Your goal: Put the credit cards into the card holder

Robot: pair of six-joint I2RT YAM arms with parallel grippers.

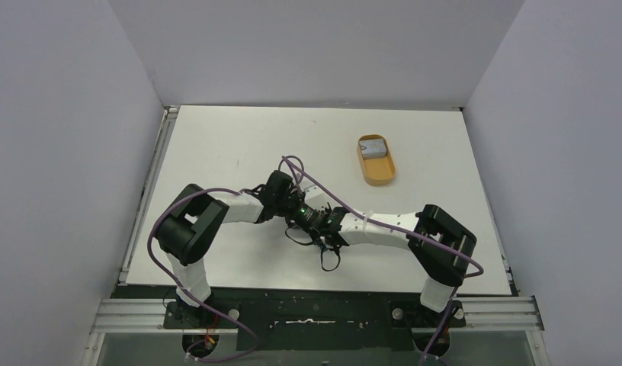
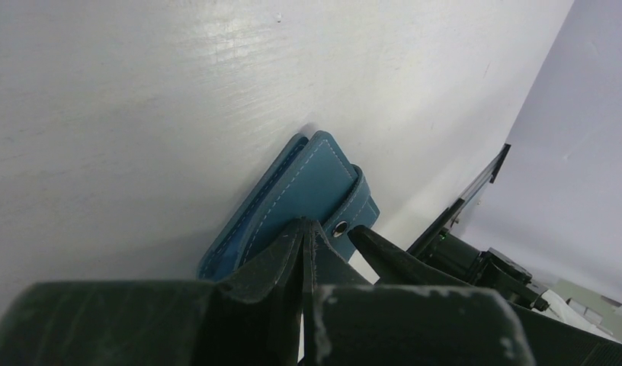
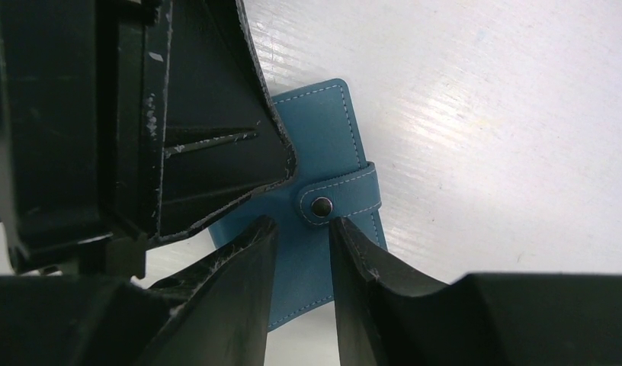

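Observation:
The blue stitched card holder (image 2: 300,191) (image 3: 323,133) lies on the white table under both grippers, its snap strap (image 3: 354,194) closed over it. My left gripper is shut at its near side; no object shows clearly between its fingers. My right gripper stands part open over the holder, fingertips either side of the area just below the snap. In the top view both grippers meet at the table's middle, hiding most of the holder. A pale grey flat stack (image 1: 373,149), possibly the cards, lies in an orange tray.
The orange tray (image 1: 376,175) stands at the back right. The back and left of the white table (image 1: 232,137) are otherwise clear. Grey walls (image 1: 521,191) border the workspace on both sides and at the back.

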